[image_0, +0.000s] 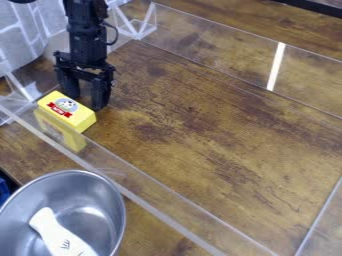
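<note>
My black gripper (84, 82) hangs at the upper left, pointing down just behind a yellow box (67, 114) with a small red-and-white label, near the left side of the clear-walled area. The dark fingers blend into each other and their shadow, so their spacing is hard to make out. Whether they touch the box I cannot tell.
A metal bowl (94, 225) holding a white utensil (59, 236) sits at the lower left, outside the clear wall. A dark blue object shows at the left edge. The wooden floor (201, 130) to the right is empty, bordered by clear walls.
</note>
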